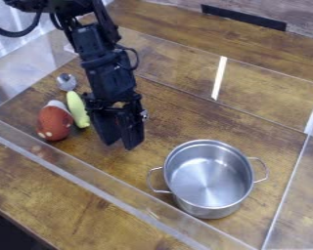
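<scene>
The black robot arm reaches down from the top left, its gripper (117, 127) low over the wooden table between a red-brown rounded object (55, 123) and a steel pot (209, 180). A yellow-green elongated object (77, 108) lies just left of the gripper, partly behind it. The dark fingers blend into their shadow, so whether they are shut or hold anything is unclear.
A small silver item (67, 81) sits at the upper left. A clear panel edge runs along the left and front of the work area. The table (250, 68) is largely bare behind and right of the gripper.
</scene>
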